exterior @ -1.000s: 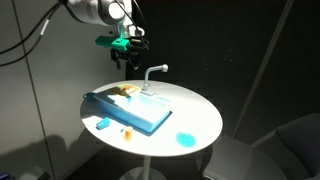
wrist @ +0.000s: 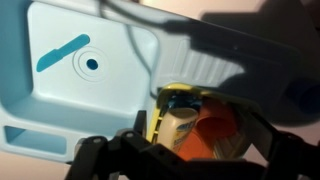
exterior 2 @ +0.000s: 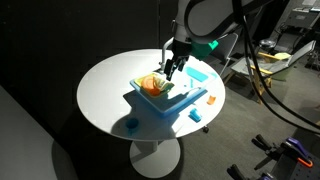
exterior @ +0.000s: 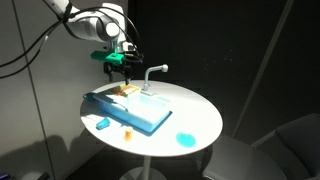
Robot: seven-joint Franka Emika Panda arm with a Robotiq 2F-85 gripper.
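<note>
My gripper is open above the back left corner of a blue toy sink. In the wrist view, a yellow-edged rack lies below the gripper, holding a cream-coloured item and orange items. The dark fingers cover part of the rack at the bottom of that view, and nothing shows gripped. A blue knife-shaped toy lies in the sink basin, beside the drain.
A grey faucet rises behind the sink. On the round white table lie a blue item, a small orange item and a turquoise disc-like item. The table's right side has free room.
My gripper has come down toward the rack over the last second. The sink and the things on the table stay where they were.
</note>
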